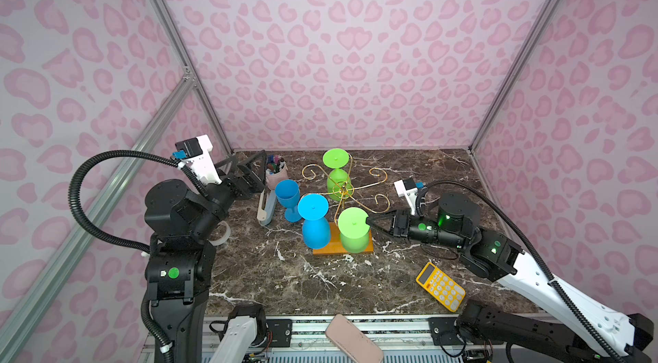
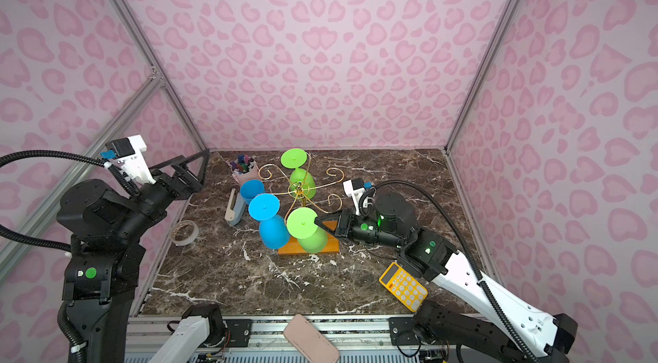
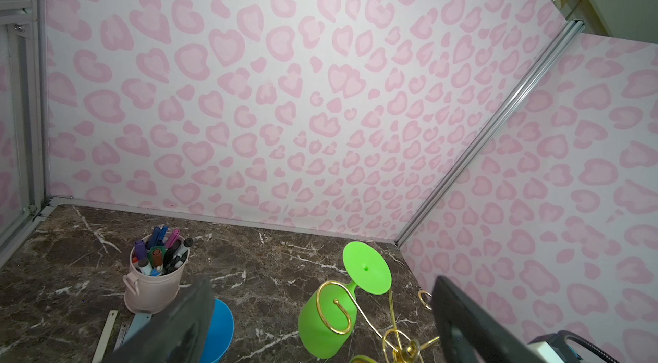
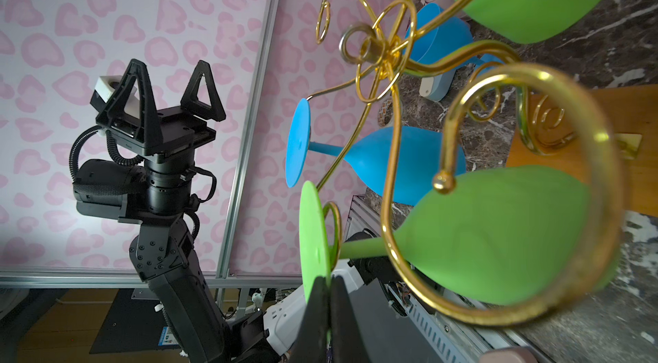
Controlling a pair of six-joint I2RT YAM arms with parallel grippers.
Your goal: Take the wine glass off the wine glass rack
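The gold wine glass rack (image 1: 344, 190) holds upside-down glasses by their bases: a front green glass (image 1: 354, 233), a blue glass (image 1: 315, 229) and a rear green glass (image 1: 338, 181). My right gripper (image 1: 368, 220) is shut at the base of the front green glass; in the right wrist view its fingertips (image 4: 325, 287) meet that disc's rim, with the stem still within the rack's hook. My left gripper (image 1: 255, 164) stands open, raised left of the rack, nothing between its fingers.
An upright blue glass (image 1: 288, 193) stands left of the rack, near a pen cup (image 2: 245, 174), a grey stapler-like object (image 1: 264, 209) and a tape roll (image 2: 183, 235). A yellow calculator (image 1: 440, 286) lies front right. The marble table's front left is clear.
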